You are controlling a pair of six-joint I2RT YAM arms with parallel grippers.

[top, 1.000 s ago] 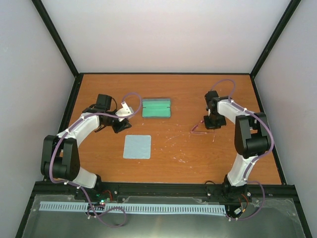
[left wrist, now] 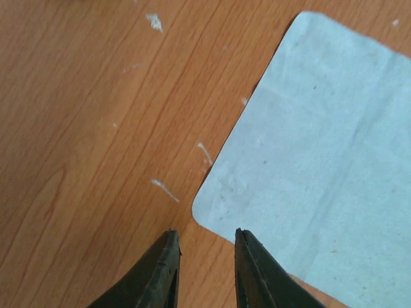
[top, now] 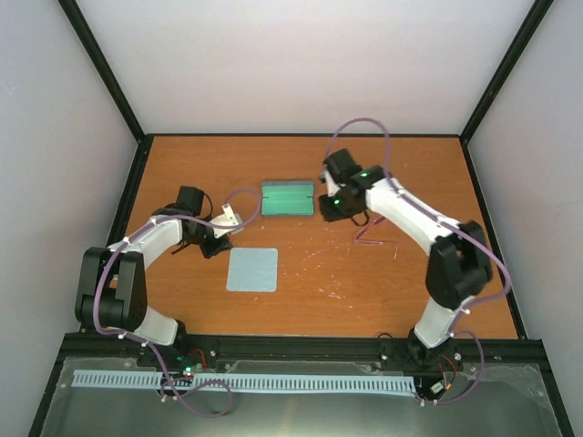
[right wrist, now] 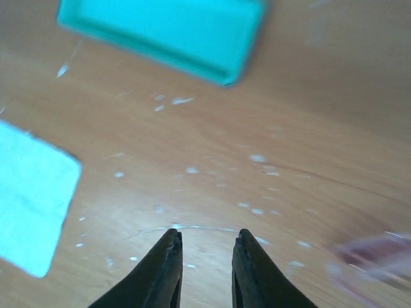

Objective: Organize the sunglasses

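Pink sunglasses (top: pixel 369 238) lie on the table at the right, blurred at the lower right of the right wrist view (right wrist: pixel 379 256). A green case (top: pixel 288 200) lies at the back centre, and a light grey-blue cloth (top: pixel 251 269) at the front left. My left gripper (top: pixel 219 248) is over the table just above-left of the cloth, its fingers part open and empty (left wrist: pixel 207 239). My right gripper (top: pixel 330 209) is raised beside the case's right side, fingers part open with nothing between them (right wrist: pixel 207 239).
The wooden table (top: pixel 410 300) is otherwise clear, with scattered pale marks in the middle. Dark frame rails and walls bound it at back and sides. Purple cables loop above both arms.
My right arm has swung up and left from the sunglasses toward the case. My left gripper has shifted slightly left and down. The sunglasses stay where they were.
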